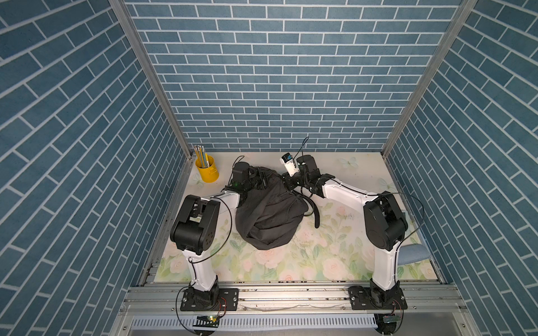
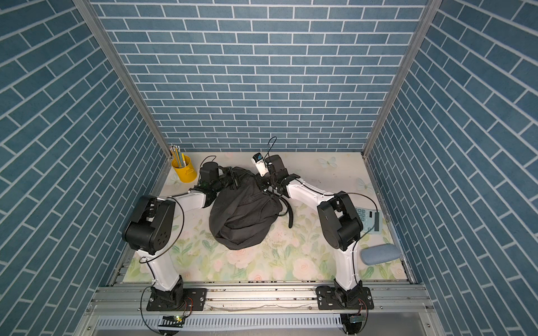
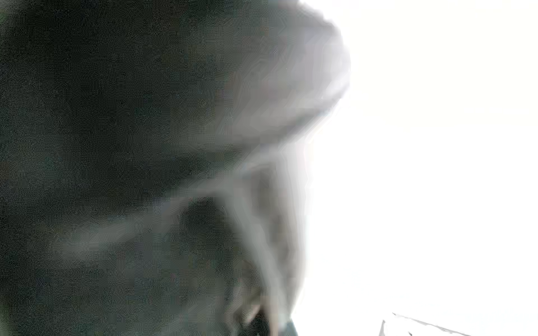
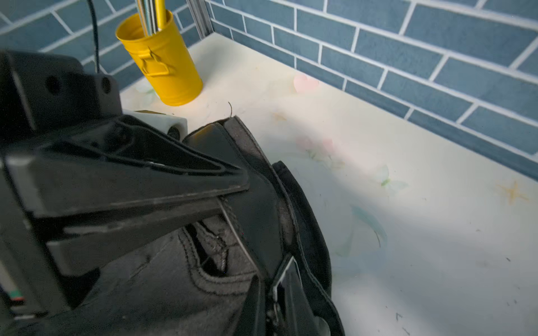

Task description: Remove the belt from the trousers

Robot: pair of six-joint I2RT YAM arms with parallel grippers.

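The dark grey trousers [image 1: 271, 215] lie bunched at the table's middle. Along their waistband runs a black belt [image 4: 260, 221], its loose tail [image 1: 316, 217] curling out to the right. In the right wrist view, my left gripper is shut across the belt's edge, one finger over its face and the other reaching behind it. My right gripper is partly open at the waistband, its fingertips apart at the bottom of its wrist view; whether they touch the belt is unclear. The left part of the left wrist view is filled by blurred dark cloth [image 3: 112, 112].
A yellow cup [image 1: 208, 170] with pencils stands at the back left. A blue-grey case [image 2: 381, 254] and a calculator [image 2: 368, 219] lie at the right edge. The front of the table is clear.
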